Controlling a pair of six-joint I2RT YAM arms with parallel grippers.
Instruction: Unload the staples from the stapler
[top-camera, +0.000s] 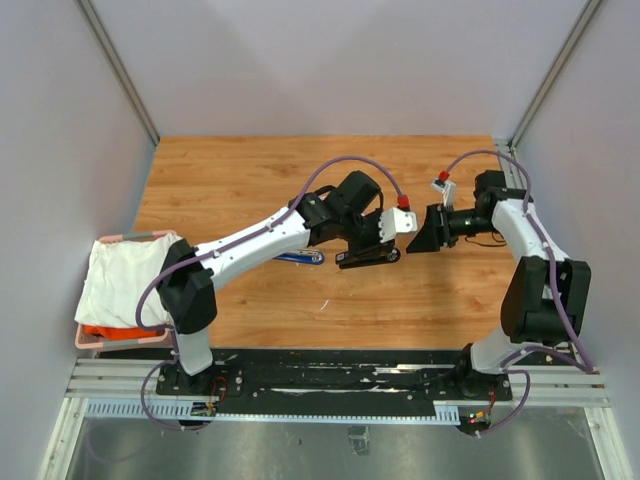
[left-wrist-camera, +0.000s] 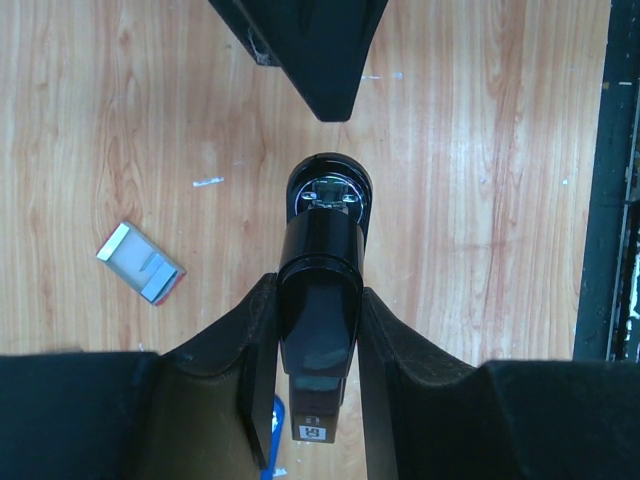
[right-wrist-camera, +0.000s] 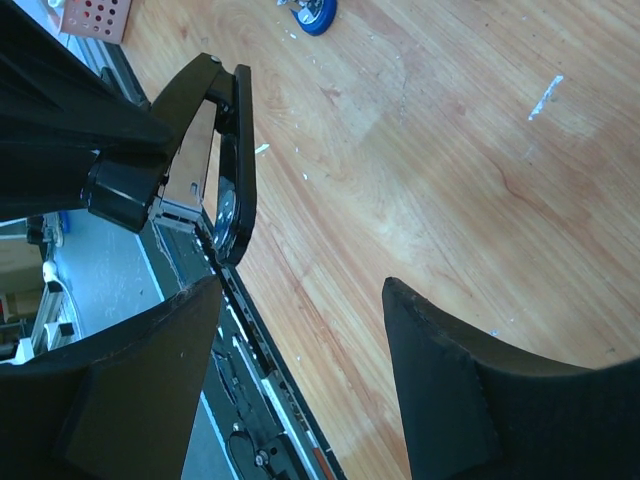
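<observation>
My left gripper is shut on a black stapler (left-wrist-camera: 322, 240), gripping it around the middle above the table. In the right wrist view the stapler (right-wrist-camera: 237, 165) shows two long parts standing apart with a gap between them, and bright metal near one end. Whether staples lie inside cannot be made out. My right gripper is open, with bare wood visible between its fingers. From above, the right gripper (top-camera: 420, 244) is just right of the stapler's end (top-camera: 394, 255), apart from it.
A small grey-white box (left-wrist-camera: 141, 262) lies on the table near the left gripper. A blue item (top-camera: 302, 257) rests left of the stapler. At the far left stands a pink basket (top-camera: 88, 340) with a white cloth (top-camera: 125, 280). The table's front and back are mostly clear.
</observation>
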